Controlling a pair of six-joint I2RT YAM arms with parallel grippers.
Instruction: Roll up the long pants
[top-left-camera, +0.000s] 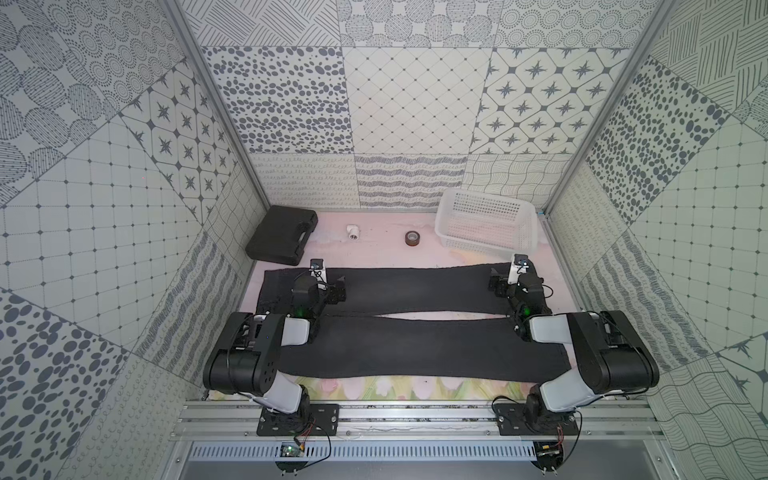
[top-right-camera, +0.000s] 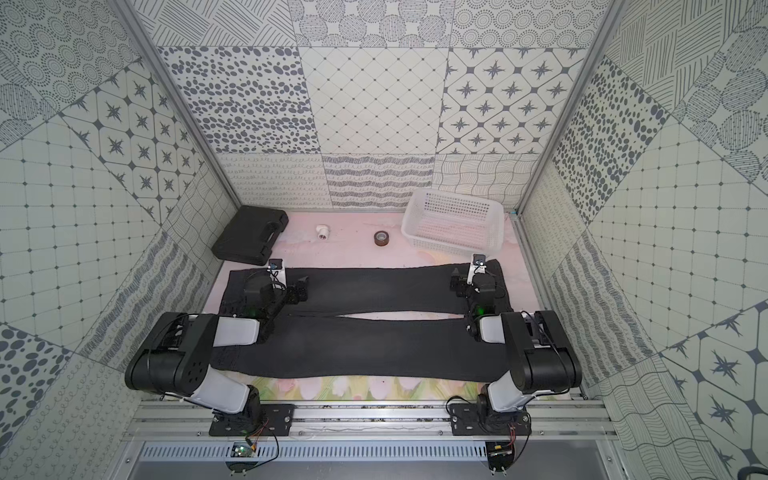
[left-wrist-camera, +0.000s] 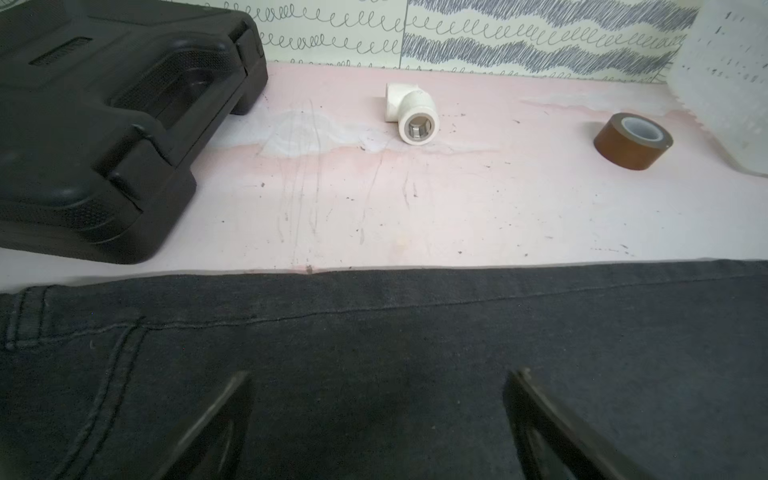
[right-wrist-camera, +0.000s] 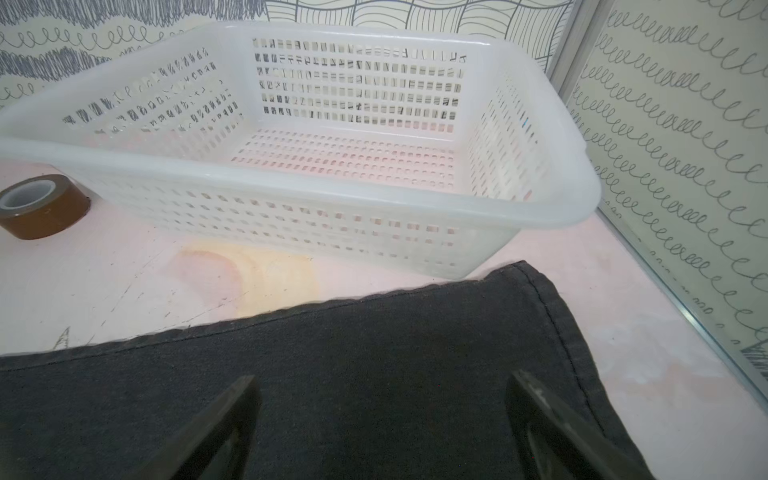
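Observation:
Dark long pants lie flat across the table, waist end at the left and both leg hems at the right. A thin gap parts the two legs over the middle and right. My left gripper is above the far leg near the waist, its fingers spread and nothing between them. Over the hem end of that same leg hangs my right gripper, likewise open and empty. In the right wrist view the stitched hem shows at the leg's end. The arms hide parts of the waist and the near leg.
Behind the pants stand a black case at the left, a white pipe elbow, a brown tape roll and a white basket at the right. The far leg's hem corner lies close to the basket. Walls enclose the table.

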